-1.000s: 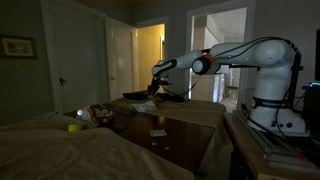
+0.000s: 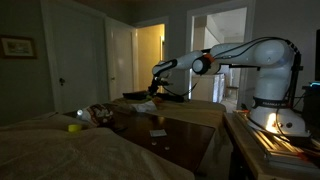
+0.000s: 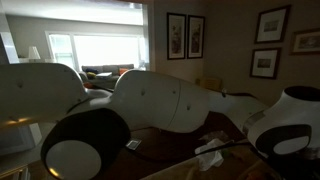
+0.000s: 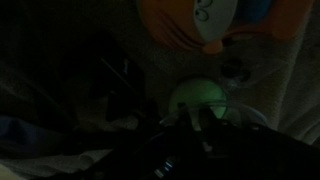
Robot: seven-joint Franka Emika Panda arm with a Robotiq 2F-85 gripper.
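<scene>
My gripper is at the far end of the table, pointing down beside a dark bin-like shape. In the wrist view, an orange toy with a fish-like face lies at the top. Below it is a round green thing, close in front of the dark fingers at the bottom. A clear curved rim crosses near the green thing. The wrist view is too dark to show how the fingers stand or whether anything is between them. In exterior view 2 the arm hides the gripper.
The brown tabletop holds a small white card-like piece. A yellow item and a bundle of mixed things lie to the left on beige cloth. Some white material lies beneath the arm.
The arm has dipped slightly at the far end of the table, and my gripper is a little lower. The things on the table look unmoved.
</scene>
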